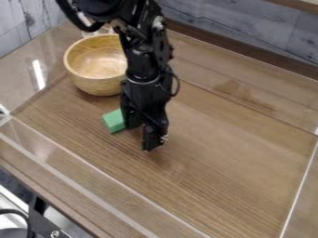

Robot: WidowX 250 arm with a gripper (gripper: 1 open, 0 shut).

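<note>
My black gripper (pixel 139 128) is low over the wooden table (pixel 224 167), reaching down from the top centre, with its fingers open at table level. A small green object (pixel 114 121) lies just left of it, partly hidden behind the gripper's left side. I cannot tell whether the two touch.
A light wooden bowl (pixel 87 65) stands at the upper left, behind the arm. The right half and the front of the table are bare. A tiled wall rises along the back right.
</note>
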